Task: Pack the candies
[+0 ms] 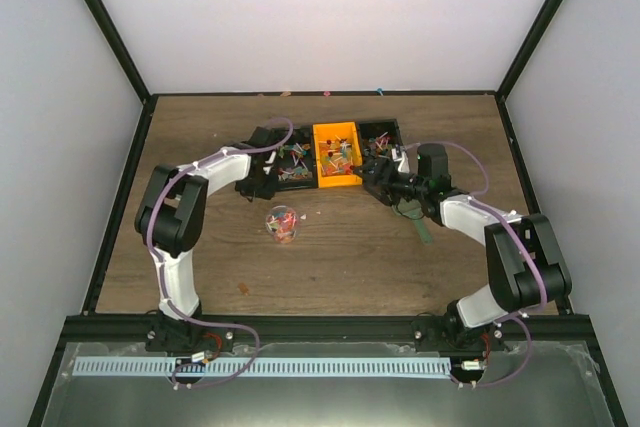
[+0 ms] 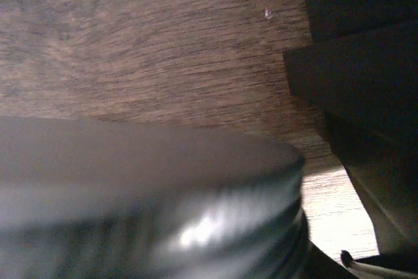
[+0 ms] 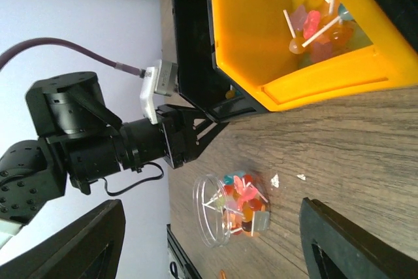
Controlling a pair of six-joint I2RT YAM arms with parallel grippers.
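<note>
A clear jar (image 3: pixel 219 210) stands on the table with mixed candies (image 3: pixel 245 204) inside; its mouth is uncovered. Beyond it, an orange bin (image 3: pixel 241 24) holds lollipops and other candies. My left gripper (image 1: pixel 259 185) is low beside the left black bin (image 1: pixel 296 184). A large grey, ridged, lid-like shape (image 2: pixel 222 227) fills the lower left of the left wrist view, blurred and very close. Whether the left fingers grip it is hidden. Beside the orange bin's front right corner, my right gripper (image 1: pixel 372 179) is open, its fingers (image 3: pixel 343 240) wide apart and nothing between them.
A right black bin (image 1: pixel 388 126) with sweets adjoins the orange one, partly under my right gripper. A green scoop (image 1: pixel 420 227) lies in front of it. Small scraps (image 3: pixel 275 180) dot the wood near the jar. The front table is mostly clear.
</note>
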